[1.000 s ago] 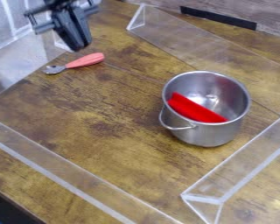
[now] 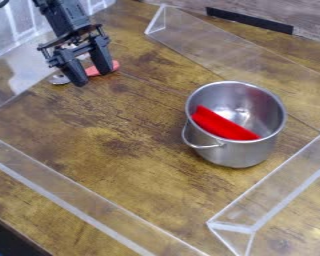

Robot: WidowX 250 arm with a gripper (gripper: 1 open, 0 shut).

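My gripper (image 2: 85,72) hangs low at the upper left, its dark fingers apart, over a utensil with a pink handle (image 2: 105,67) and a metal head that lies on the wooden table and is partly hidden by the gripper. A steel pot (image 2: 232,150) with a side handle stands at the right, holding a long red object (image 2: 219,124).
The wooden table (image 2: 116,170) has bare room in the middle and front. Clear low barriers (image 2: 276,200) run along the right, the front left and the back.
My gripper has come down from the top left onto the area of the pink-handled utensil, now covering part of it. The pot has not moved.
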